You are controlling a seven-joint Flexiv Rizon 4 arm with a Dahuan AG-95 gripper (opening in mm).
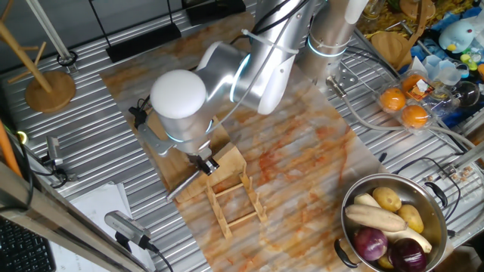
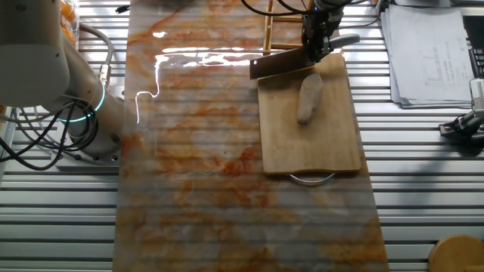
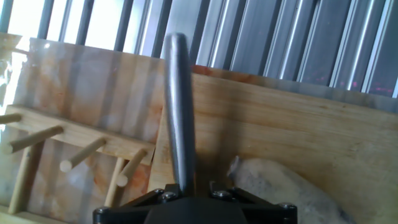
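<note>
A cleaver with a broad flat blade (image 2: 281,63) is in my gripper (image 2: 318,51), which is shut on it near the handle. Its grey metal handle (image 3: 179,112) sticks out past the fingers in the wrist view and shows beyond the gripper in exterior view 1. The blade reaches across an end of the wooden cutting board (image 2: 310,147); whether it touches the board I cannot tell. On the board lies a pale, elongated root vegetable (image 2: 309,98), close beside the gripper. In the wrist view the vegetable's lower part is hidden.
A wooden rack with pegs (image 1: 233,208) stands by the board. The steel pot (image 1: 355,245) holds potatoes, pale roots and purple vegetables. Papers (image 2: 431,57) lie off to one side. Much of the marbled mat (image 2: 197,151) is bare.
</note>
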